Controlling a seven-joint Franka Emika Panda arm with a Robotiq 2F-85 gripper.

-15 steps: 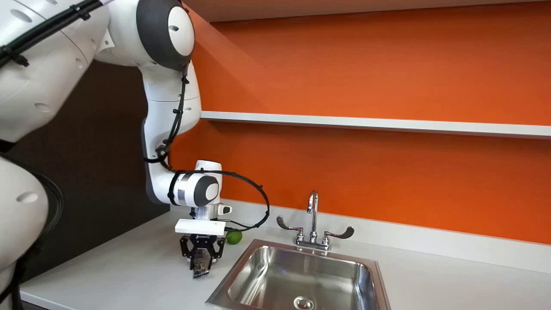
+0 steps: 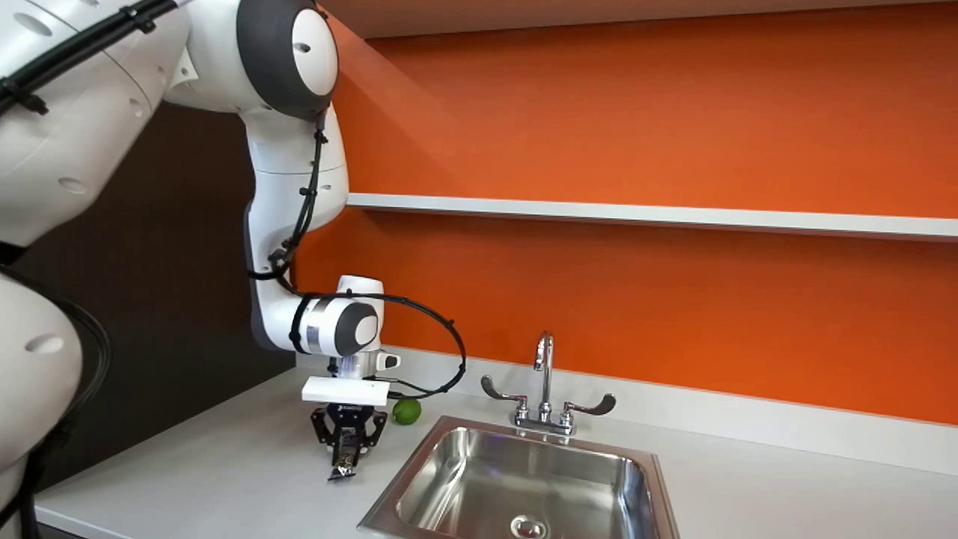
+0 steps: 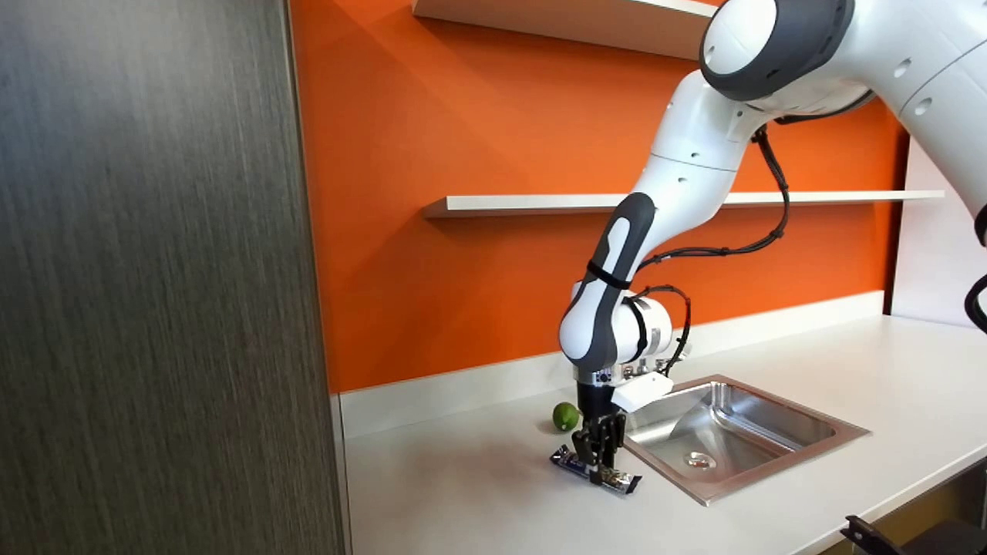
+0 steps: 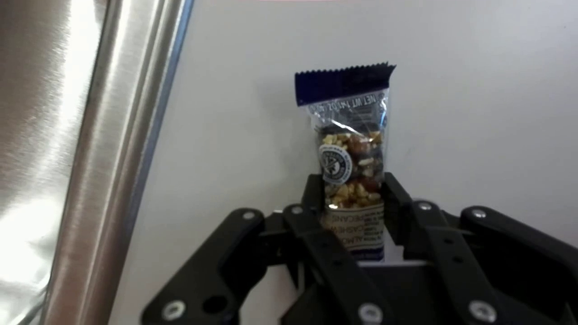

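Note:
A wrapped nut bar (image 4: pixel 352 157) with a dark blue end and a clear middle fills the centre of the wrist view. My gripper is shut on it, one finger pressed to each long side. Exterior view 2 has the bar (image 3: pixel 621 480) sticking out on both sides of the gripper (image 3: pixel 594 473), low over the counter; whether it touches the surface I cannot tell. From exterior view 1, the gripper (image 2: pixel 346 449) points down left of the sink, with the bar's near end (image 2: pixel 342 471) showing below it.
The steel sink (image 2: pixel 422 458) lies to the right of the gripper in exterior view 1, its faucet (image 2: pixel 545 377) behind. A green lime (image 3: pixel 565 416) rests on the counter close behind the gripper. A shelf (image 2: pixel 629 212) runs along the orange wall. The counter's right part is bare.
In exterior view 1, the gripper's fingers have closed in on the bar's sides. The bar shows narrower and its near end sits slightly higher. The arm has barely shifted; the lime stays put.

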